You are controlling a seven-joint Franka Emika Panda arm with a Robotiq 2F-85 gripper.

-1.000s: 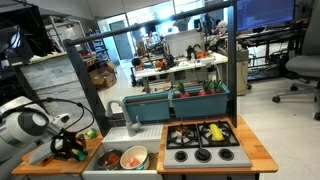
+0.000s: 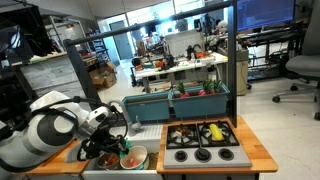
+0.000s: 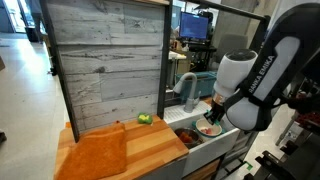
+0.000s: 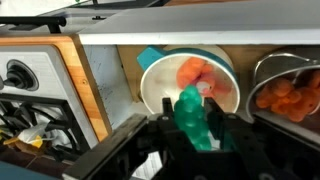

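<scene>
My gripper is shut on a green object (image 4: 191,108), which sticks out past the fingertips in the wrist view. Below it in that view is a white bowl (image 4: 150,84) with a blue-green handle or tab, holding reddish-orange pieces (image 4: 190,70). In exterior view 1 the green object (image 2: 125,153) shows at the end of the arm, just left of the bowl (image 2: 137,158). What the green object is and whether it touches anything in the bowl cannot be made out.
A metal pot (image 4: 258,75) with orange-red pieces stands beside the bowl in the sink area. The stove (image 2: 205,157) lies to the right, carrying a pan and a yellow item (image 2: 216,132). Behind are a faucet (image 3: 180,72) and a blue planter (image 2: 200,105). An orange towel (image 3: 97,153) lies on the wooden counter.
The arm has swung right in exterior view 1, carrying the green object from over the left wooden counter to the bowl in the sink area.
</scene>
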